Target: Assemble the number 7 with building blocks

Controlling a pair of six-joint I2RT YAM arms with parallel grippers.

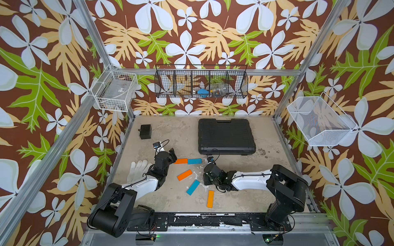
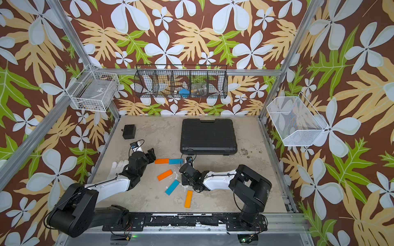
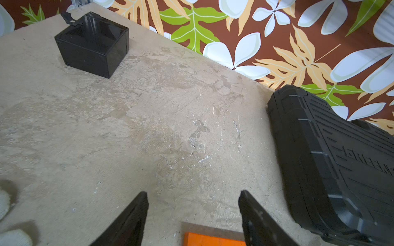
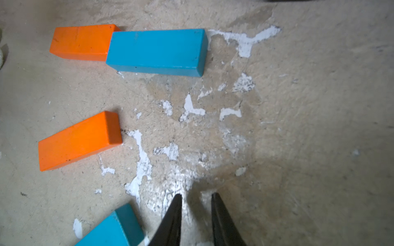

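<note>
An orange block (image 1: 181, 161) and a blue block (image 1: 194, 161) lie end to end in a row, touching, as the right wrist view shows. Below them an orange block (image 4: 78, 141) lies tilted, apart from the others. Nearer the front are a slanted blue block (image 1: 192, 187) and an orange block (image 1: 210, 198) pointing toward the front edge. My left gripper is open beside the row's left end, nothing between its fingers; that orange block's edge shows beneath. Right of the tilted orange block, my right gripper stands narrowly open and empty.
A large black case (image 1: 226, 136) lies behind the blocks. At the back left stands a small black box (image 1: 145, 131). A white glove (image 1: 137, 171) lies left of my left arm. Bare table spreads right of the case.
</note>
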